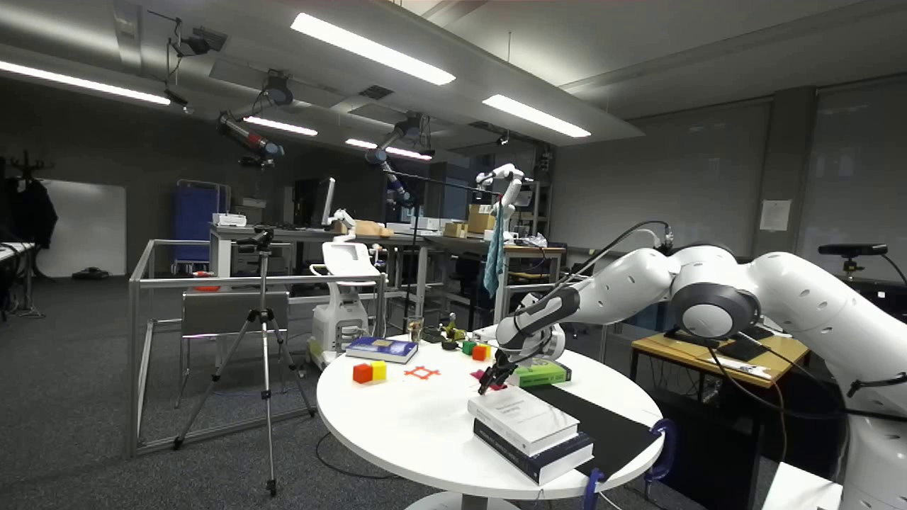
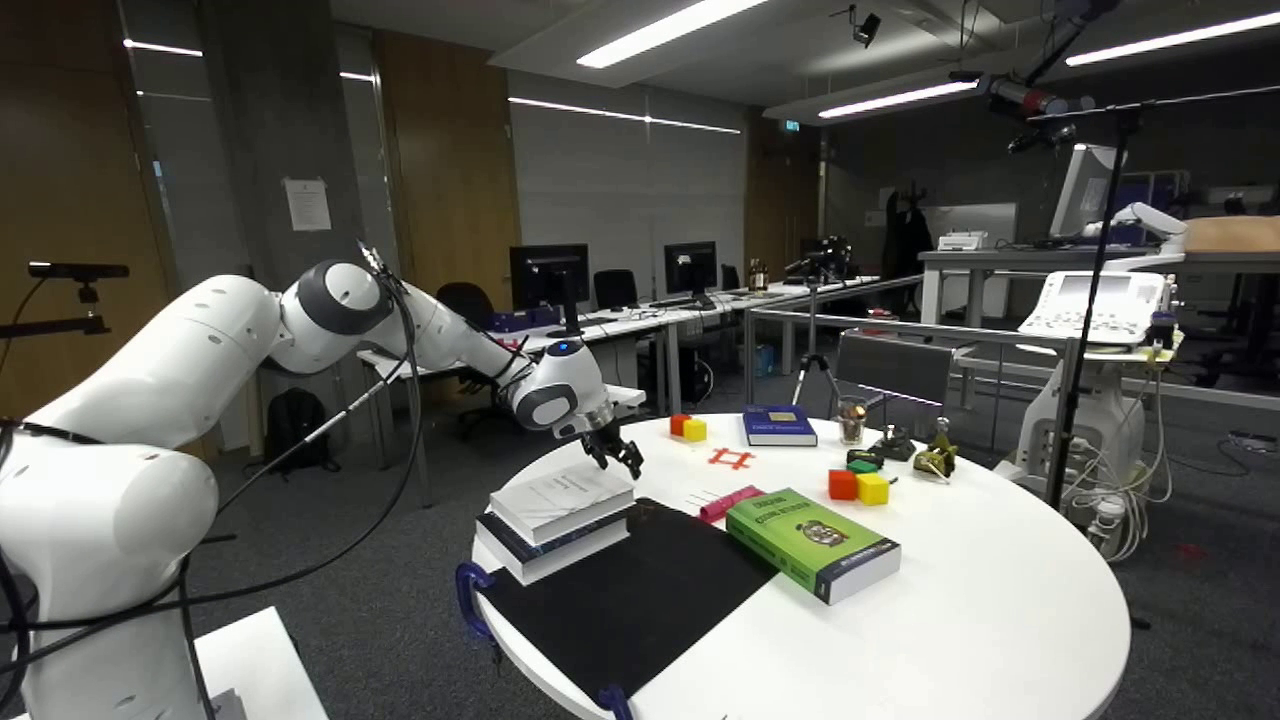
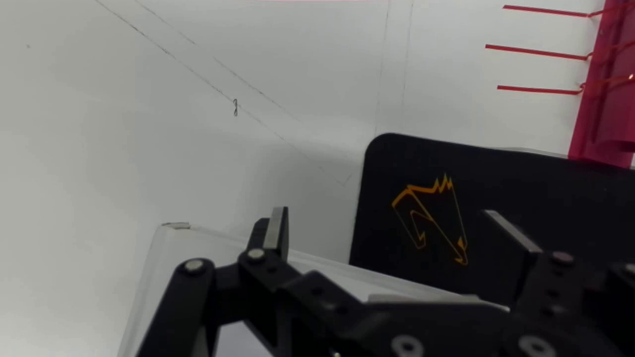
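My gripper is open, its fingertips (image 3: 277, 228) wide apart with nothing between them. In the wrist view, one finger shows against the white book's edge and the other against the black mat (image 3: 416, 154). A white book (image 1: 523, 415) lies on a dark blue book (image 2: 564, 554); the gripper (image 2: 615, 458) hangs just past the stack, above the table. Whether it touches anything is not clear. A pink object with thin red prongs (image 3: 616, 89) lies at the wrist view's upper right, beside a thick green book (image 2: 810, 540).
The round white table (image 2: 1008, 624) also carries a red and a yellow cube (image 2: 695, 430), a blue book (image 2: 777, 425), an orange frame (image 2: 731, 457), more cubes (image 2: 872, 488) and small tools. Blue clamps (image 1: 667, 448) grip the near edge. The near left stretch is bare.
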